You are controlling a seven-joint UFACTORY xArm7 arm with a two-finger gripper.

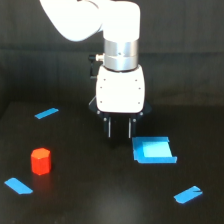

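A small red block rests on the dark table at the left of the view. My gripper points down near the middle, well to the right of the block and apart from it. Its two fingers stand open with a gap between them, and nothing shows in that gap. Just right of the gripper lies a light blue square with darker blue edges. Whether the fingertips touch the table is hard to tell.
Strips of blue tape mark the table: one at the back left, another at the front left and a third at the front right. The table between block and square is bare.
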